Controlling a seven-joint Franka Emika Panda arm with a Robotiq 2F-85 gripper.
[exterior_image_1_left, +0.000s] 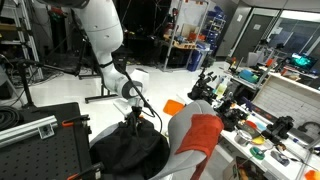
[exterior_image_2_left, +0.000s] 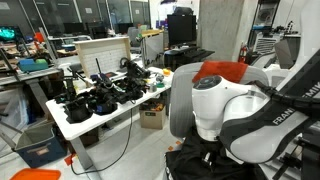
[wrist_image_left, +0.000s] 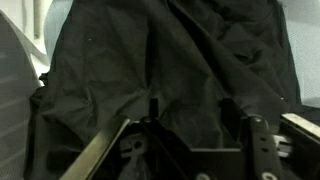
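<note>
A black cloth lies rumpled beside the grey chair in the first exterior view. Folds of that same cloth fill most of the wrist view. My gripper is over the cloth with its two dark fingers spread apart, close to the fabric or touching it; which of these is hard to tell. Dark on dark hides whether any fold lies between the fingertips. From the second exterior view, the white arm reaches down to the cloth and largely covers the fingers.
A grey chair with a red cover stands alongside the cloth. White tables with black items and tools are farther back. A blue bin sits at the left in the second exterior view.
</note>
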